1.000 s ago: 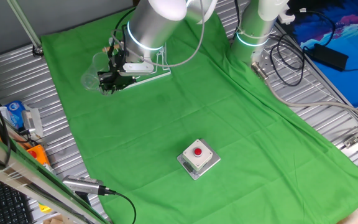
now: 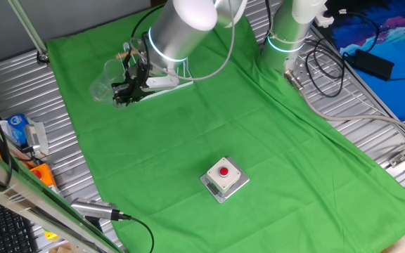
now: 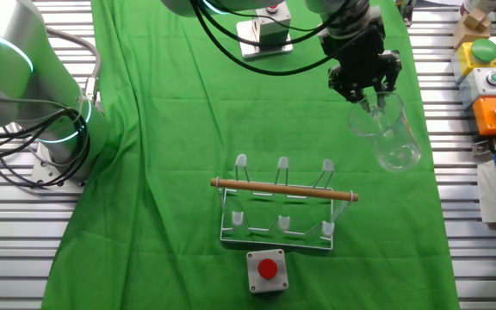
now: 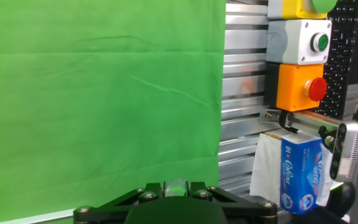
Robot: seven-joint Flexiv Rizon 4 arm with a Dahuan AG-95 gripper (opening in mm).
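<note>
A clear glass cup [image 3: 397,148] hangs tilted at the right part of the green cloth in exterior view 2, its open rim toward my gripper [image 3: 374,103]. The fingers are shut on the glass near its rim. Seen from exterior view 1, the glass [image 2: 104,84] juts out to the left of the dark gripper [image 2: 120,93]. In the wrist view the gripper shows only at the bottom edge, with a small pale, see-through patch between its fingers; most of the glass is hidden there.
A white wire rack [image 3: 275,244] with a wooden bar [image 3: 287,188] stands empty, left of the glass. Beside it sits a red-button box [image 3: 268,270]; another button box [image 2: 223,173] is across the cloth. Button boxes and a blue packet [image 4: 300,171] lie beyond the cloth's edge.
My arm has tilted slightly, and the gripper with the glass has shifted a little in exterior view 1. The button box and the cloth are unchanged.
</note>
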